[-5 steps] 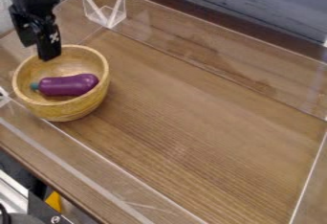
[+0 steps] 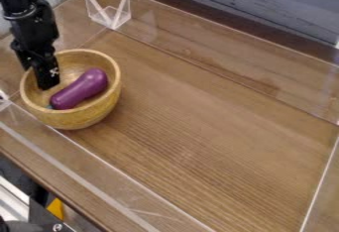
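Observation:
A round tan bowl (image 2: 93,115) stands at the left edge of the wooden table, with a purple eggplant (image 2: 79,89) lying inside it. My black gripper (image 2: 46,77) reaches down from the upper left into the left part of the bowl, beside the eggplant. Its fingertips are dark and partly hidden, so whether they are open or touching anything is unclear.
A clear plastic V-shaped piece (image 2: 109,10) stands at the back near the upper left. The wide middle and right of the table (image 2: 225,127) are bare, with a grey wall behind.
My gripper has come down into the bowl. The eggplant now lies at a steeper diagonal and further right, and the bowl has shifted slightly.

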